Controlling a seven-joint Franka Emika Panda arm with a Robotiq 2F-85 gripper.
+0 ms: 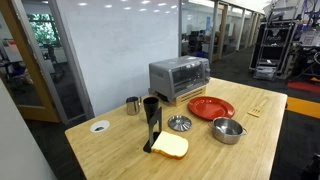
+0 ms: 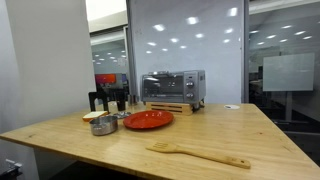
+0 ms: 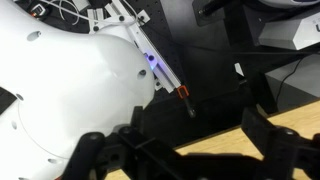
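At the bottom of the wrist view my gripper stands open, its two dark fingers wide apart with nothing seen between them. It is over the table's edge [image 3: 215, 143], with dark floor and hardware beyond. On the table, a slice of bread [image 1: 171, 146] lies near a black upright object [image 1: 152, 122]. A red plate [image 1: 211, 108] sits in front of the grey toaster oven [image 1: 180, 75], and a steel pot [image 1: 228, 131] stands beside the plate. A round metal lid [image 1: 180, 123] lies between bread and plate. The gripper does not show clearly in either exterior view.
A metal cup [image 1: 133, 105] and a white disc [image 1: 99, 126] are toward the table's back left. A wooden slotted spatula [image 2: 200, 154] lies alone on open tabletop. The oven rests on a wooden stand [image 2: 172, 107]. Behind stands a white board [image 1: 125, 55].
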